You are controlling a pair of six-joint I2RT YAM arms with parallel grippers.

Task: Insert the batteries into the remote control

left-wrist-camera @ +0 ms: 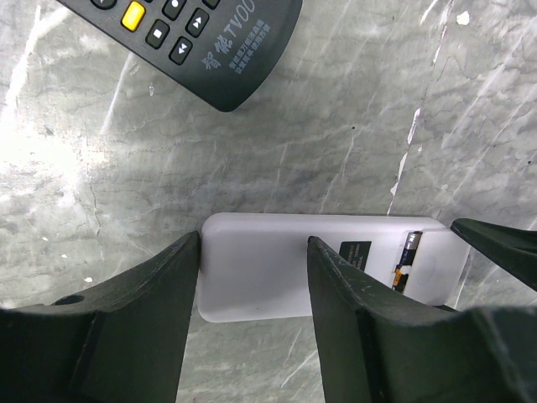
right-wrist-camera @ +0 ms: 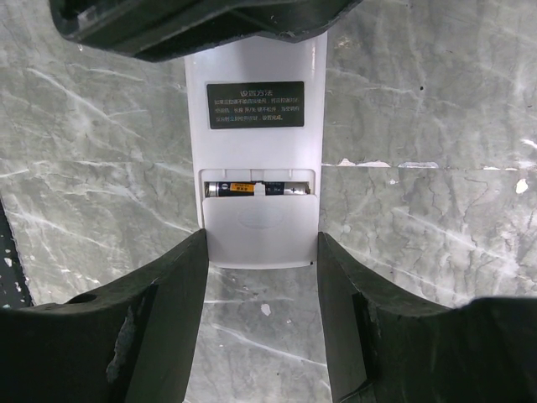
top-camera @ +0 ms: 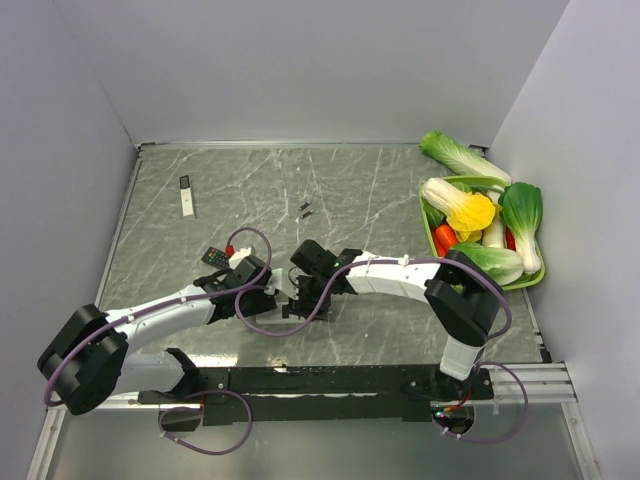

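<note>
A white remote (left-wrist-camera: 260, 294) lies back up between my two grippers, with a dark label (right-wrist-camera: 256, 105) on its back. My left gripper is shut on its plain end. At the other end, the fingers of my right gripper are shut on both sides of the white battery cover (right-wrist-camera: 262, 243). The cover sits partly over the compartment, and through the gap beside it shows one battery (right-wrist-camera: 226, 189). Whether another lies under the cover is hidden. From above, both arms largely hide the white remote (top-camera: 270, 318).
A black remote (top-camera: 215, 257) lies just beyond the left gripper. Farther back are a white-and-black remote (top-camera: 187, 200) and small dark pieces (top-camera: 305, 210), too small to make out. A green basket (top-camera: 536, 275) of vegetables stands at right. The back middle of the table is mostly clear.
</note>
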